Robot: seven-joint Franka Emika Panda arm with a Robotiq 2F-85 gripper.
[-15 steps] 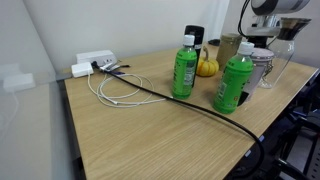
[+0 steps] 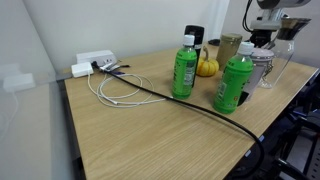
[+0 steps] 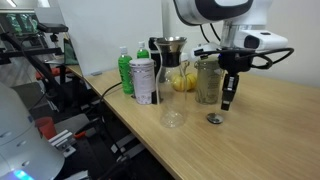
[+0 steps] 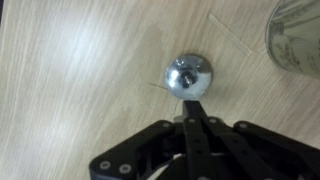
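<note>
A small round shiny silver piece lies on the wooden table, also visible as a silver disc in exterior view 2. My gripper is shut, and nothing shows between its fingers. Seen from exterior view 2, the gripper points down above the table, slightly right of the disc and apart from it. In exterior view 1 the arm is only partly visible at the far right edge.
Left of the disc stand a tall clear glass container with a metal top, an olive tin and a pale can. Green bottles, an orange pumpkin and a black cable are farther off. The table's right side is clear.
In exterior view 1 the part of the arm at the right edge sits slightly higher than before. The objects on the table stay where they were.
</note>
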